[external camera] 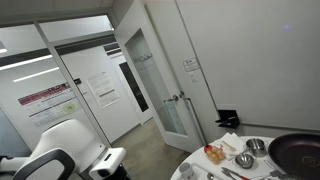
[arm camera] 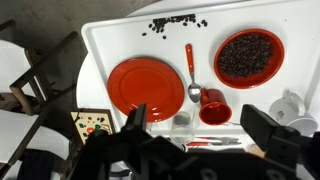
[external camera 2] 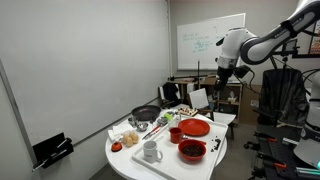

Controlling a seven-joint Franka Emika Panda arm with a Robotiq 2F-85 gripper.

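In the wrist view my gripper looks down from above a white tray [arm camera: 100, 48], its fingers wide apart and touching nothing on the tray. A red plate [arm camera: 146, 88] lies left of centre. To its right are a spoon with a red handle [arm camera: 190, 62], a red mug [arm camera: 213, 108] and a red bowl [arm camera: 275, 58] filled with dark beans. Several loose beans [arm camera: 180, 20] are scattered along the tray's far side. A clear glass [arm camera: 183, 122] stands close to the red mug. Beyond it, the fingers partly hide the lower part of the scene.
A white mug [arm camera: 292, 112] stands to the right of the tray's middle. Behind the tray on the table, a dark pan [external camera 2: 146, 111], metal bowls and cutlery crowd together. A small picture board [arm camera: 93, 123] lies lower left. The arm [external camera 2: 285, 50] reaches in from the right, well above the table.
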